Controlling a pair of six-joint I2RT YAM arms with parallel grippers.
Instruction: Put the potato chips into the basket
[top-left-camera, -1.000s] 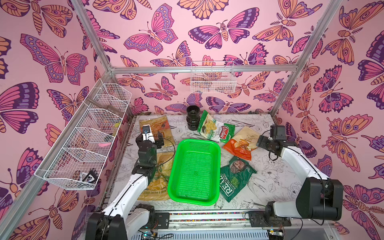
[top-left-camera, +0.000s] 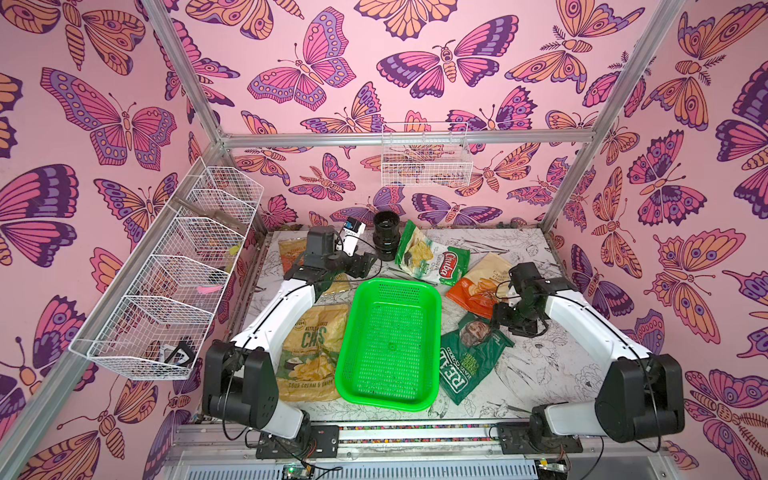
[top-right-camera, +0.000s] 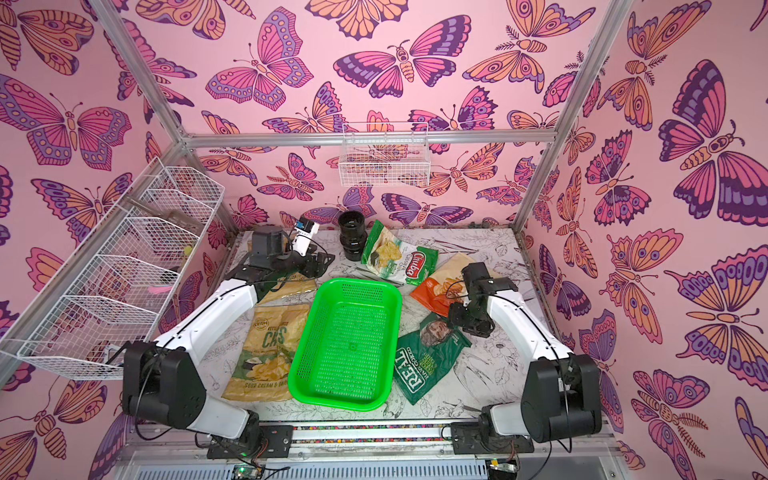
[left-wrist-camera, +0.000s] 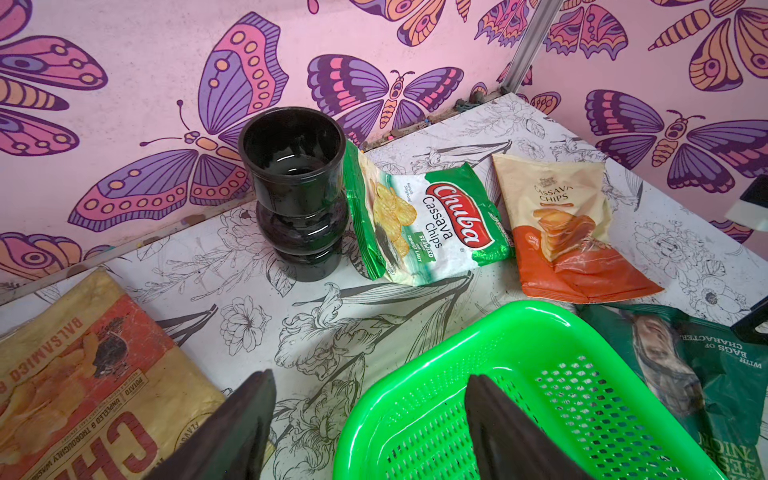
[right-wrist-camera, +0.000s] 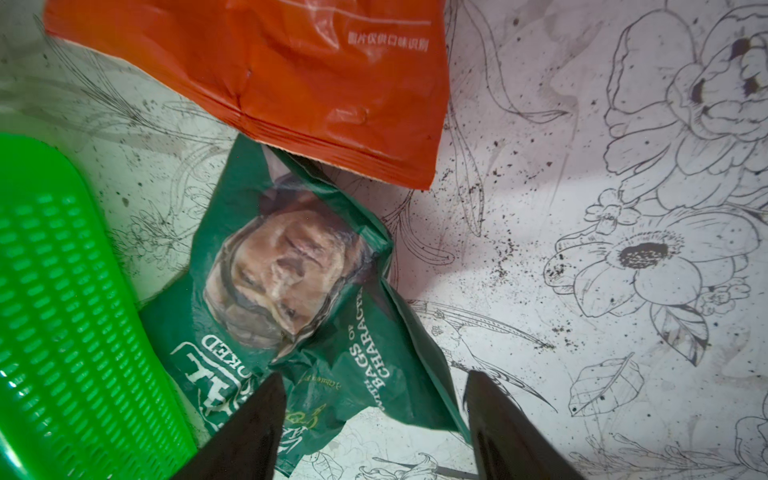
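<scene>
The green basket (top-left-camera: 389, 292) stands empty in the middle of the table. Several chip bags lie around it: a green-white Chuba bag (left-wrist-camera: 432, 220) behind, a cream-orange cassava bag (top-left-camera: 481, 286) at the back right, a dark green bag (right-wrist-camera: 296, 288) to the right. Left of the basket are a yellow-green CKS bag (top-right-camera: 269, 352) and a Balsamico bag (left-wrist-camera: 96, 384). My left gripper is open above the table behind the basket's left end, nothing between its fingers. Over the dark green bag's right edge hovers my right gripper, its fingers apart on either side of the bag's edge in view.
A tall black vase (left-wrist-camera: 296, 192) stands beside the Chuba bag near the back wall. White wire baskets (top-left-camera: 152, 336) hang along the left side, and another wire basket (top-left-camera: 425, 164) hangs at the back. Bare table shows at the right.
My left arm has reached toward the back and right, toward the vase. My right arm has swung left and forward to the dark green bag. The bags and basket have stayed put.
</scene>
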